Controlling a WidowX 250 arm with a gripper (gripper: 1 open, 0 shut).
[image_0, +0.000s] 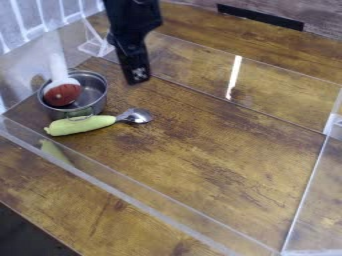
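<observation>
A metal pot (88, 104) stands at the left of the enclosure, holding a red object (62, 94) with a white upright part behind it. In front of the pot lie a pale yellow-green corn-like item (78, 125) and a metal spoon (135, 116). My black gripper (134, 70) hangs blurred above and to the right of the pot, apart from it; its fingertips look close together, with nothing visible between them.
Clear plastic walls ring the wooden work surface (227, 160), whose middle and right are bare. A dark slot is at the back right.
</observation>
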